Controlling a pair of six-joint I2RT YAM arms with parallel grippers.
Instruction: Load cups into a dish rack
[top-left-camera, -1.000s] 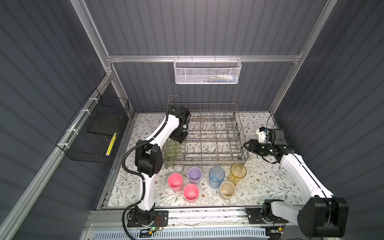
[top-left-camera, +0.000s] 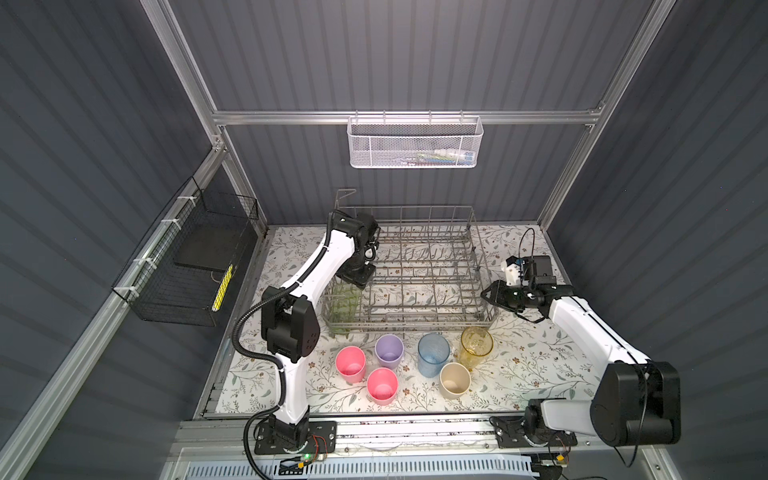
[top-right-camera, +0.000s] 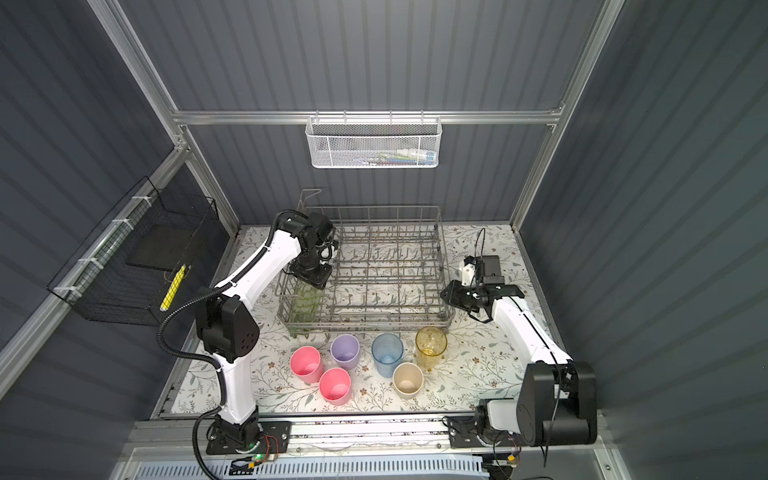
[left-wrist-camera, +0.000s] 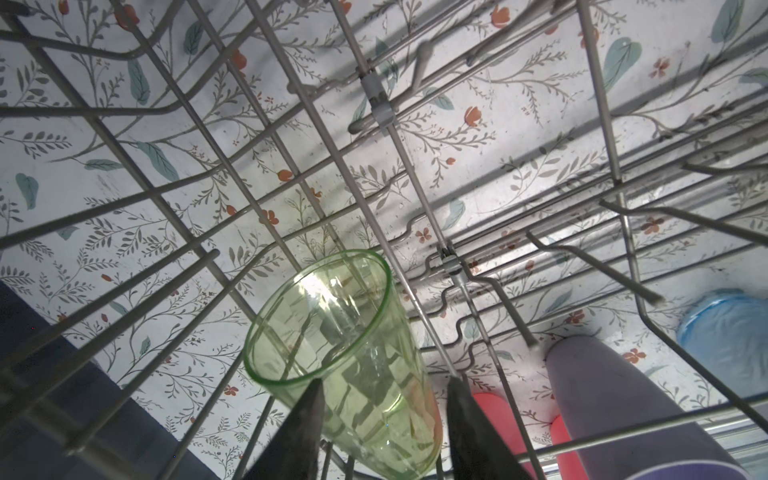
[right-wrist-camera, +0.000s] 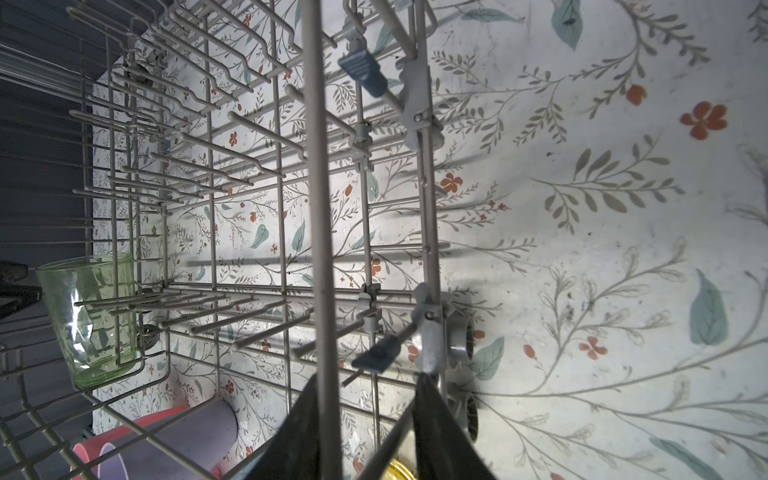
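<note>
A green tumbler (left-wrist-camera: 336, 352) sits inside the left end of the dish rack (top-left-camera: 412, 328), slightly tilted. My left gripper is over the rack at the tumbler, its fingers parted; whether they touch it is unclear. My right gripper is at the rack's right side, shut on a rack wire. In front of the rack stand two pink cups (top-left-camera: 350, 364), a purple cup (top-left-camera: 389, 350), a blue cup (top-left-camera: 433, 354), a yellow cup (top-left-camera: 472, 352) and a beige cup (top-left-camera: 454, 380).
A white mesh basket (top-left-camera: 414, 144) hangs on the back wall, and a black wire basket (top-left-camera: 184, 288) on the left wall. Bare tabletop (top-left-camera: 528, 360) lies right of the front cups.
The right arm has moved leftward, bringing its gripper up against the rack's side. The left arm has shifted only slightly; the cups stand where they were.
</note>
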